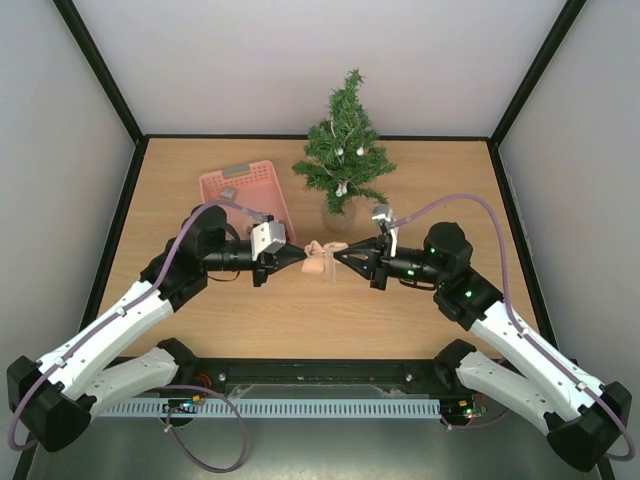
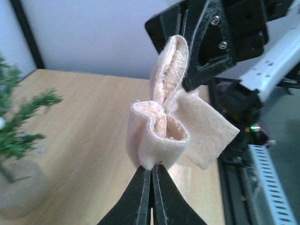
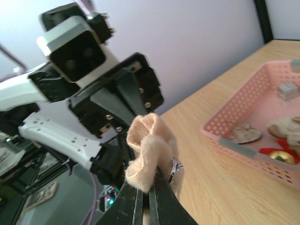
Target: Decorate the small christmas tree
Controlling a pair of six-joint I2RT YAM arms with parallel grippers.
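Between the two grippers, above the table's middle, hangs a peach cloth bow (image 1: 318,262). My left gripper (image 1: 303,254) is shut on one side of it; in the left wrist view the fingertips meet at the lower loop of the bow (image 2: 157,136). From the other side my right gripper (image 1: 337,256) is shut on it too, and in the right wrist view the fuzzy fabric (image 3: 152,152) rises straight from its fingertips. The small green Christmas tree (image 1: 345,150) stands at the back in a pale pot (image 1: 340,216), carrying a few white ornaments.
A pink basket (image 1: 282,205) lies left of the tree, partly behind my left arm. Inside are a gold bell (image 3: 283,157) with red ribbon, a pale ornament (image 3: 245,133) and a small clear block (image 3: 287,90). The front of the table is bare.
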